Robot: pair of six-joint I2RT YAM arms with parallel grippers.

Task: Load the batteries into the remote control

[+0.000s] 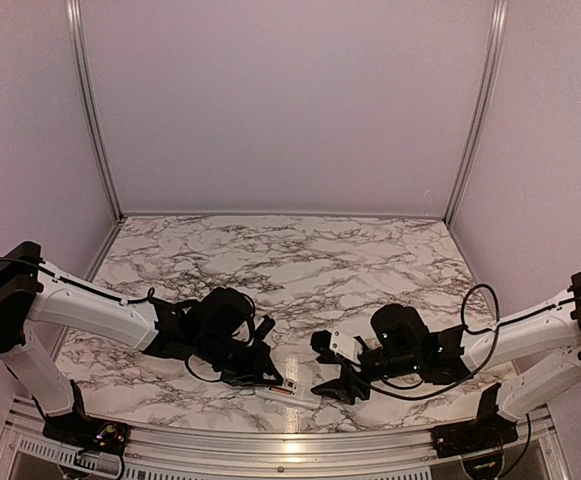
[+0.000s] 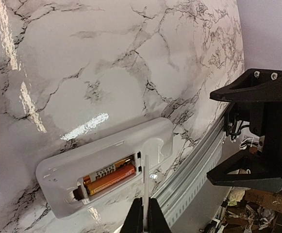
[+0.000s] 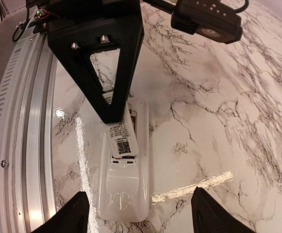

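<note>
The white remote (image 2: 58,184) lies on the marble table near the front edge, two batteries (image 2: 109,177) visible side by side in its open compartment. My left gripper (image 1: 270,378) is shut on the battery cover (image 3: 121,138), a white strip with a printed label, seen edge-on in the left wrist view and held over the compartment in the right wrist view. My right gripper (image 1: 338,382) stands open to the right of the remote, with nothing between its fingers; its fingertips face the remote's free end in the right wrist view.
The metal rail (image 1: 370,437) runs along the table's front edge, close beside the remote. The back half of the marble surface (image 1: 290,255) is clear, bounded by pale walls.
</note>
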